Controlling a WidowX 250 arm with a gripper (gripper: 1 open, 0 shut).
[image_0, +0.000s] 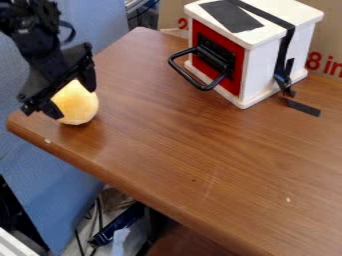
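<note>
A pale yellow round object (78, 106) rests on the wooden table (201, 170) near its left edge. My black gripper (56, 94) hangs at the upper left, lowered over this object, its near finger in front of the object's upper left side. The far finger is partly hidden, so whether it grips the object is unclear.
A white box with a red front (257, 60) and a black handle stands at the back right, with black tape strips on it. A cardboard panel (321, 58) is behind it. The middle and front of the table are clear.
</note>
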